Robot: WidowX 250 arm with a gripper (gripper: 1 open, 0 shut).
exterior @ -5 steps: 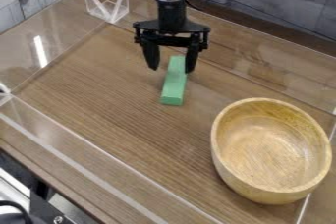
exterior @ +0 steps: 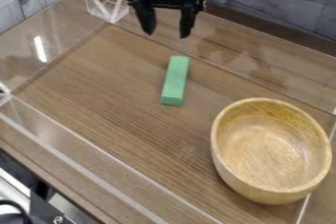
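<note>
My gripper (exterior: 167, 24) is at the top of the view, black, its two fingers spread wide apart with nothing visible between them. Below it, on the wooden table (exterior: 105, 120), lies a green oblong block (exterior: 175, 81), apart from the fingers.
A large tan bowl (exterior: 269, 144) fills the lower right of the table. The left and middle of the table are mostly clear. Pale strips sit along the tray edges at the left and top.
My gripper has moved up the view, away from the green block, which now shows fully uncovered in the same place.
</note>
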